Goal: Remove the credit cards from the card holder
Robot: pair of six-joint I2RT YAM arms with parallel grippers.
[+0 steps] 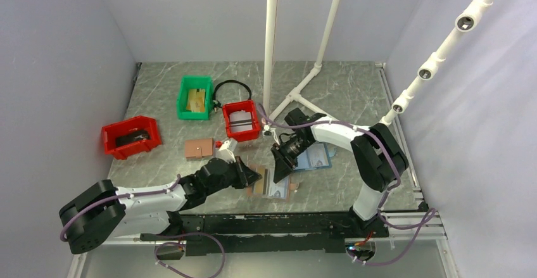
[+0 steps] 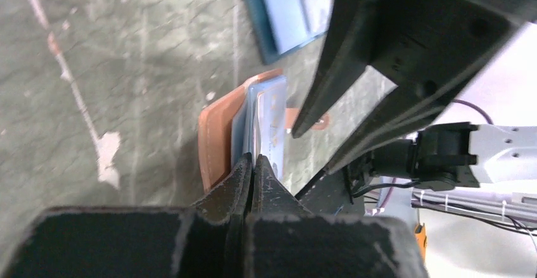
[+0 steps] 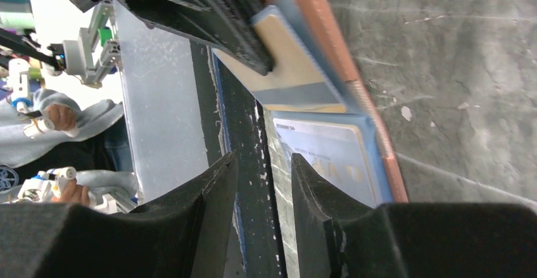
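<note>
An open brown card holder with clear sleeves lies near the table's front edge. My left gripper is shut on the edge of one of its pages. In the right wrist view that page stands raised at a slant, with a gold-beige card in it. Below it a white VIP card sits in its sleeve, seen upside down. The left wrist view shows the holder almost edge-on. Just right of the holder my right gripper stands open, nothing between its fingers.
A blue card holder lies open behind the right gripper. A closed brown holder, red bins and a green bin stand left and back. The grey table is clear at front right.
</note>
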